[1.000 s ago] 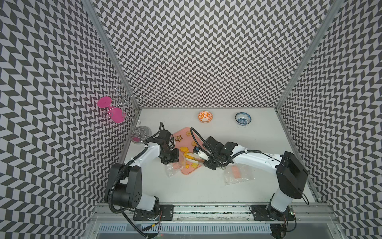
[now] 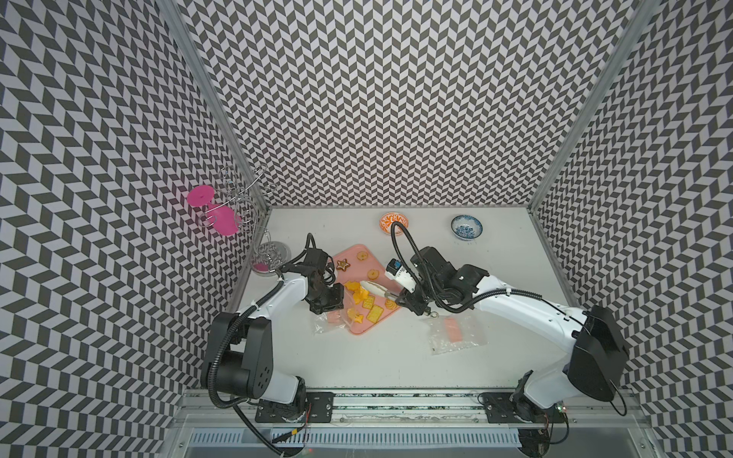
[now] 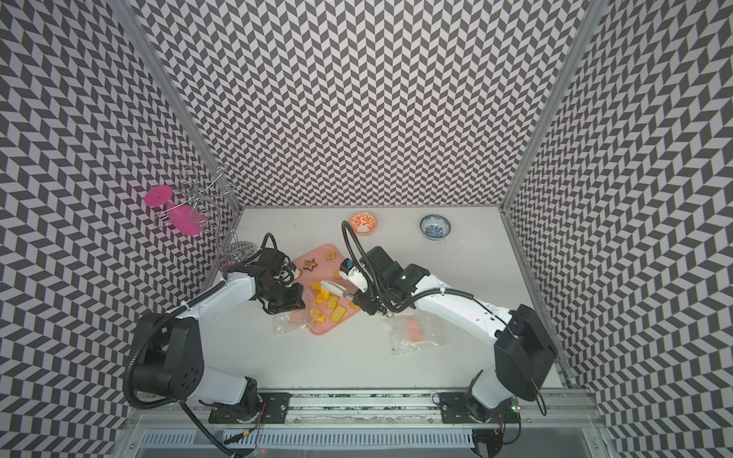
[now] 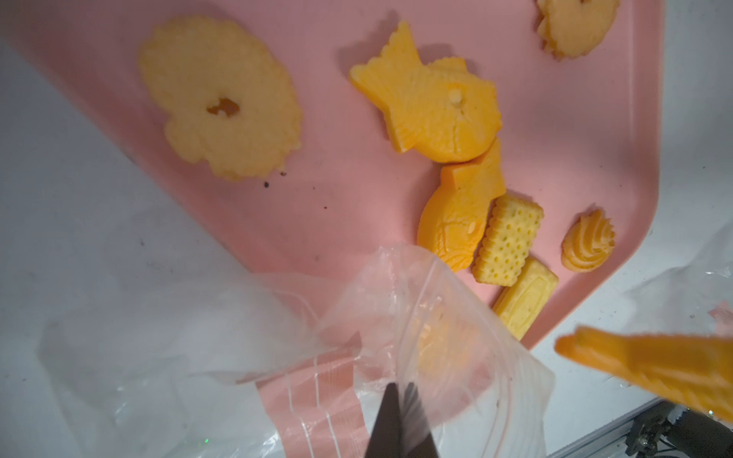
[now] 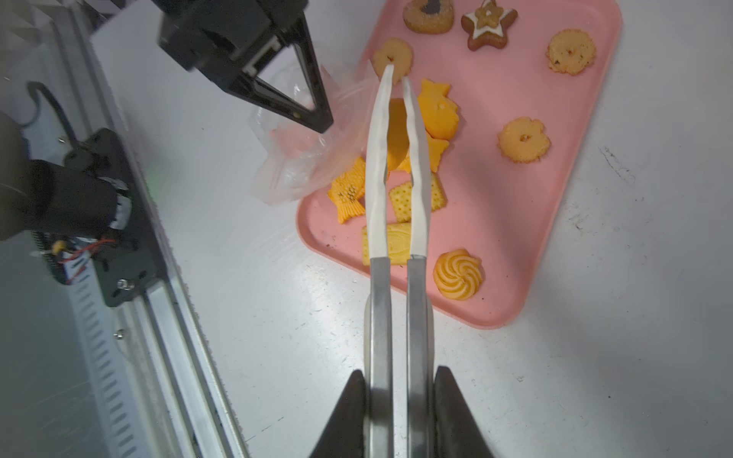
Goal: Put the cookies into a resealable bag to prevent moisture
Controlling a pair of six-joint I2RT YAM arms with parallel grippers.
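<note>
A clear resealable bag (image 4: 313,404) with a pink label hangs over the edge of the pink tray (image 2: 372,258). My left gripper is shut on the bag's edge. My right gripper is shut on metal tongs (image 5: 417,328) with white tips. Between those tips, above the tray, is an orange cookie, which appears close and blurred at the right of the left wrist view. On the tray lie fish cookies (image 4: 439,103), a dotted biscuit (image 4: 509,238), a swirl cookie (image 5: 458,274) and round cookies (image 5: 523,139). One fish cookie (image 5: 349,191) lies beside the bag's mouth.
Another clear bag (image 2: 454,333) lies flat at the right front. An orange bowl (image 2: 393,223) and a blue bowl (image 2: 466,226) stand at the back. A wire rack (image 2: 267,255) is at the left. The front middle of the table is clear.
My right gripper and the tongs drew back from the bag. The bag's loose part settled a little leftward. The left arm stayed still.
</note>
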